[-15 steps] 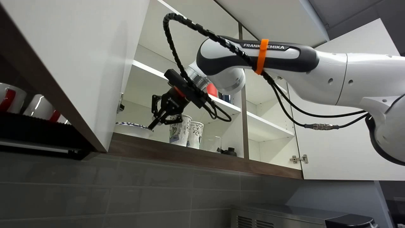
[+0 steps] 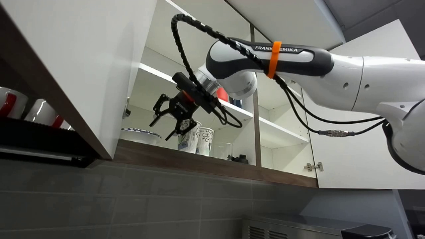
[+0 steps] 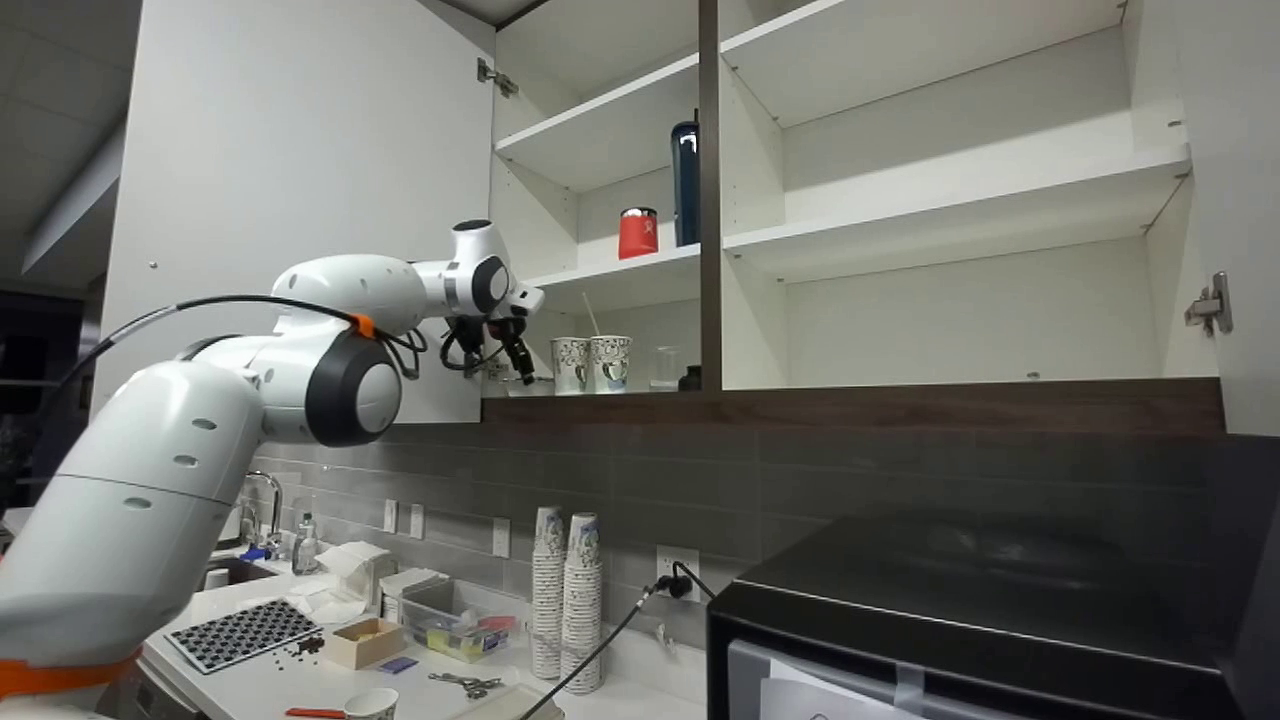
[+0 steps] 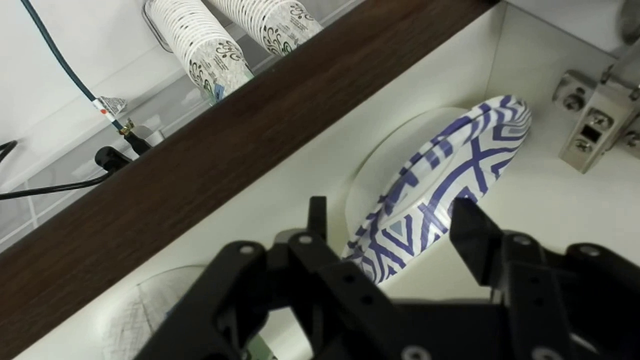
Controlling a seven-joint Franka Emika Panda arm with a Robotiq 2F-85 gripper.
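Observation:
My gripper [image 2: 158, 131] is open in front of the cabinet's lower shelf, its two fingers spread wide with nothing held between them. A white bowl [image 2: 140, 136] with a blue patterned rim rests on that shelf, just beyond the fingertips. In the wrist view the bowl [image 4: 438, 180] shows past the gripper, its patterned inside partly behind the fingers. Exterior view 2 has the gripper [image 3: 528, 374] left of two patterned paper cups [image 3: 590, 365]; the bowl is mostly hidden there.
A clear glass [image 2: 222, 150] stands right of the cups. Above sit a red tumbler [image 3: 638, 233] and a dark bottle [image 3: 685, 180]. A metal hinge [image 4: 591, 120] is close to the bowl. The brown cabinet edge [image 4: 240, 138] runs along the front. The right-hand compartments look empty.
One second ago the fingers were together near the bowl's rim; now they are spread apart. The arm has hardly moved, and the bowl looks to be in the same place.

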